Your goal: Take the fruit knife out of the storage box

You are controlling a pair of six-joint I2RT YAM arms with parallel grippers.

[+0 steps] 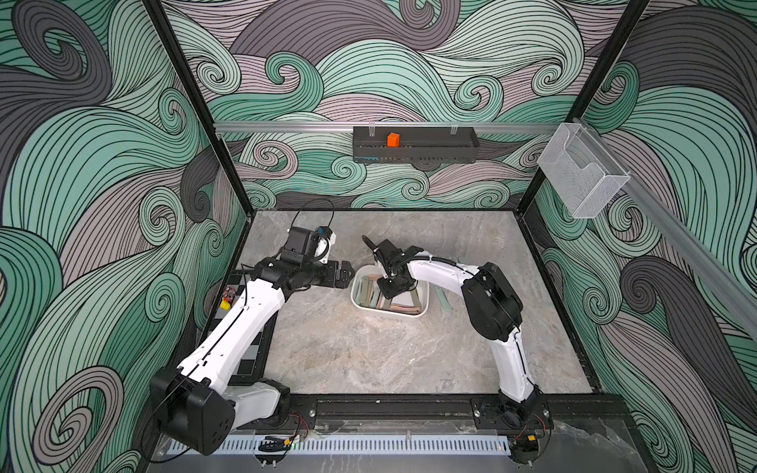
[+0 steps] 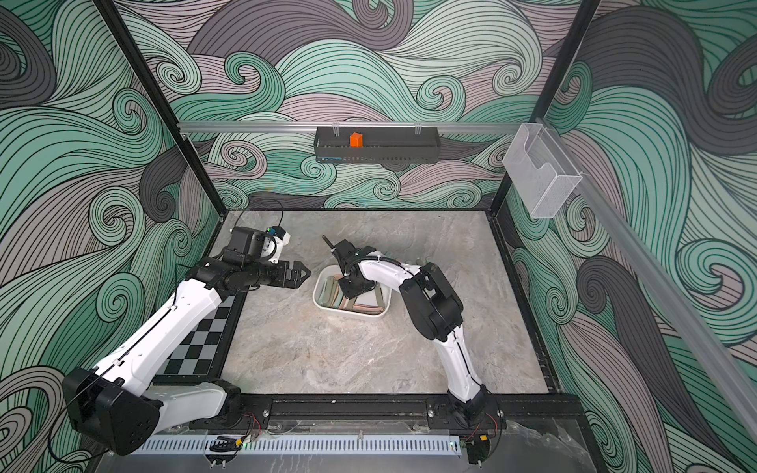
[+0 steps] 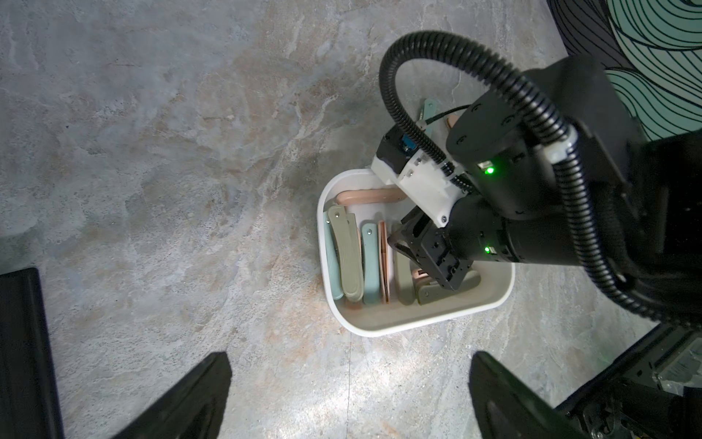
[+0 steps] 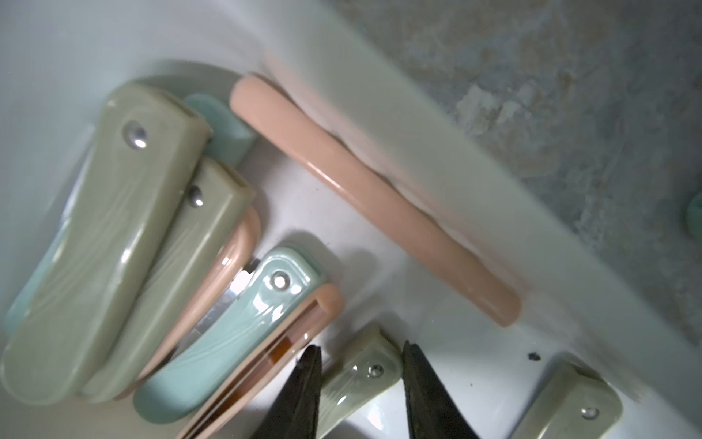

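The white storage box (image 3: 325, 256) stands on the table, holding several folded fruit knives in green, blue and pink. My right gripper reaches down inside it, its fingers part open on either side of the end of a green knife (image 4: 365, 376); whether both touch it I cannot tell. Left of that, in the right wrist view, are a pink knife (image 4: 321, 311) and a blue knife (image 4: 219, 344). Another pink piece (image 4: 380, 205) lies along the wall. My left gripper (image 1: 351, 273) hangs open and empty, left of the box.
One green item (image 1: 443, 298) lies on the table right of the box. A dark rack with an orange block (image 1: 393, 140) hangs at the back. The table (image 1: 331, 347) in front of the box is clear.
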